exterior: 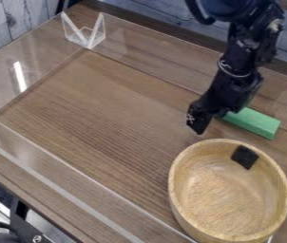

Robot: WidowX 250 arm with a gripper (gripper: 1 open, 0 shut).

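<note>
My black gripper (212, 111) hangs low over the wooden table, right beside a green block (257, 124) at the right. Its fingers look apart, and I see nothing held between them; part of the block is hidden behind the gripper.
A large round tan bowl (225, 202) with a small dark block (245, 157) in it sits at the front right. A clear plastic corner piece stands at the back left. The left and middle of the table (89, 119) are clear.
</note>
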